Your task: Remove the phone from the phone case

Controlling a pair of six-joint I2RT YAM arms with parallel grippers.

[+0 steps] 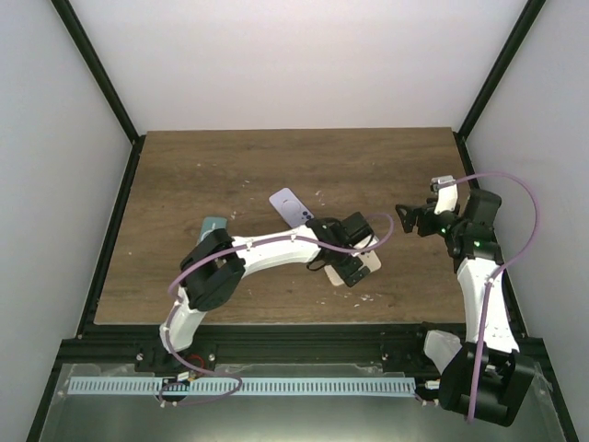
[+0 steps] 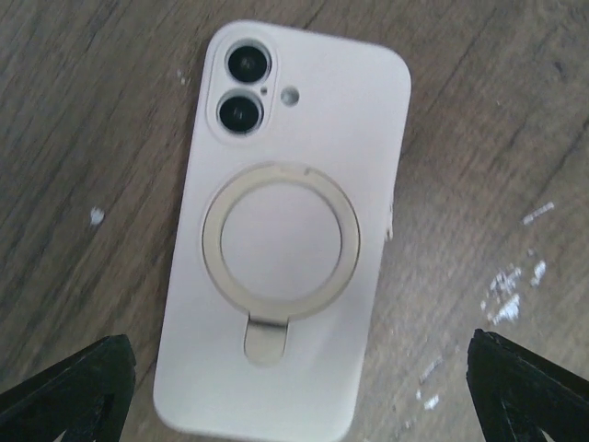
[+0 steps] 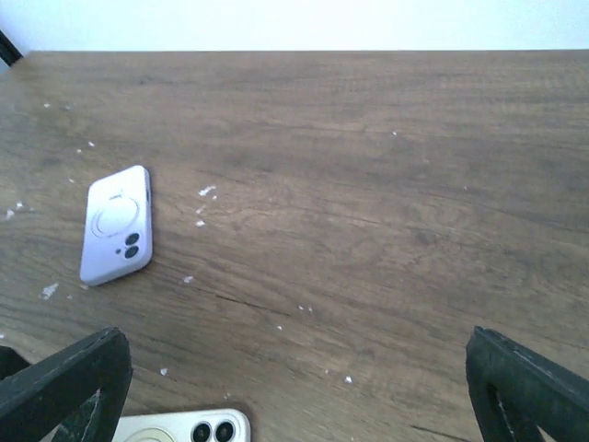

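Note:
A white phone in its case, with a beige ring and a small stand tab on its back, lies camera side up on the table. In the top view my left arm covers much of this cased phone. My left gripper is over it, open, its fingers wide apart with the phone lying below between them. Off to the right, my right gripper hangs open above the table with nothing between its fingers. One end of the cased phone shows low in the right wrist view.
A lavender phone lies behind the left arm, partly covered by it. A teal item sits at the left, beside that arm. The table's back and right parts are bare apart from white flecks.

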